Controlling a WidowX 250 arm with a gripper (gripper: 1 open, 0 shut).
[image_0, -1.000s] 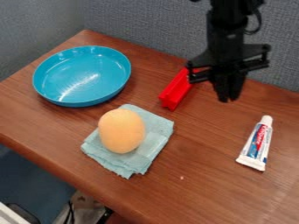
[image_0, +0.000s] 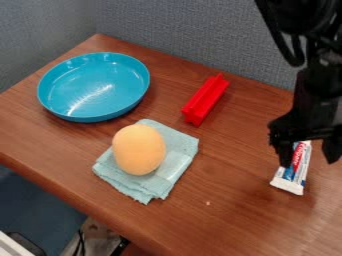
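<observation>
The black gripper (image_0: 305, 144) is at the right, open, low over the upper end of a white Colgate-style toothpaste tube (image_0: 289, 176), hiding part of it. Whether the fingers touch the tube I cannot tell. A blue plate (image_0: 94, 88) lies at the back left, and a red oblong object (image_0: 205, 98) at the back middle. An orange round object (image_0: 139, 149) rests on a folded light-blue cloth (image_0: 163, 182).
The wooden table (image_0: 201, 210) has free room in the middle and front. A grey partition (image_0: 187, 40) stands along the back. The table's left edge drops to a dark floor.
The gripper has moved right and downward from above the red object to over the toothpaste tube. The objects on the table look unmoved.
</observation>
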